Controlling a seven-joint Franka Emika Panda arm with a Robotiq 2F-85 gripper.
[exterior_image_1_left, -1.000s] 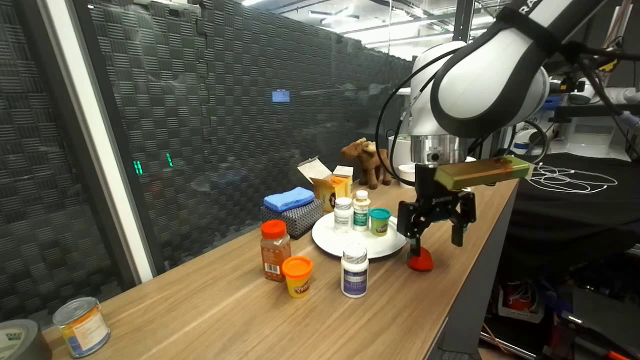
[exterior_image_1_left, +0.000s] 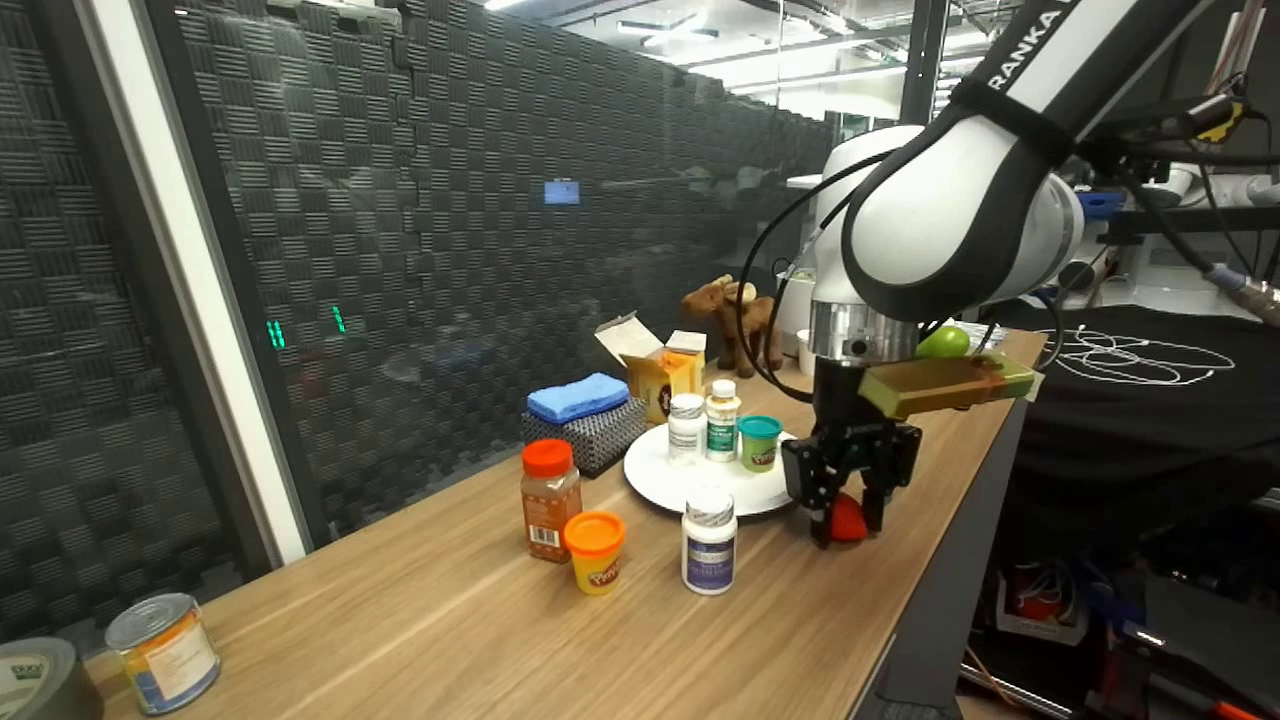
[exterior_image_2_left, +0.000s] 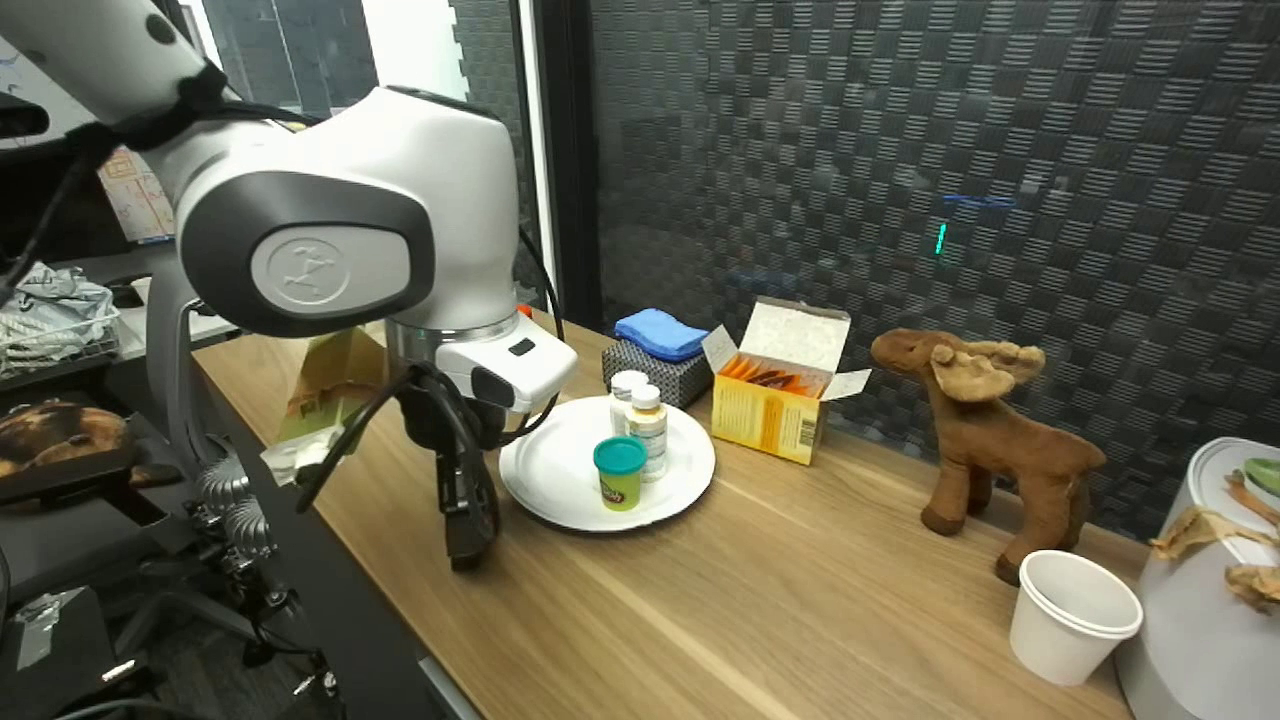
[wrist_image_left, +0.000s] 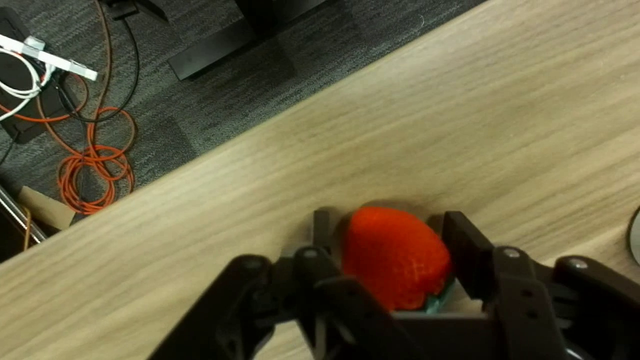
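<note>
A red strawberry-like object (wrist_image_left: 393, 258) with a bit of green at one end rests on the wooden table (wrist_image_left: 240, 198). My gripper is lowered over it, with one finger on either side. In the wrist view the right finger (wrist_image_left: 465, 246) lies close against the red object, while a narrow gap shows by the left finger (wrist_image_left: 321, 228). The fingers stand part open around it. Exterior view 1 has the gripper (exterior_image_1_left: 848, 528) down at table height; in exterior view 2 the red object is hidden behind the fingers.
Beside the gripper is a white plate (exterior_image_1_left: 654, 480) bearing two bottles and a green tub (exterior_image_1_left: 759, 446). A white bottle (exterior_image_1_left: 709, 546), an orange-lidded tub (exterior_image_1_left: 595, 554) and a spice jar (exterior_image_1_left: 551, 504) stand nearby. The table's edge is close on the other side.
My gripper has come down and a little to the left in exterior view 1, and its fingers have drawn closer together around the red object, which had been below them.
</note>
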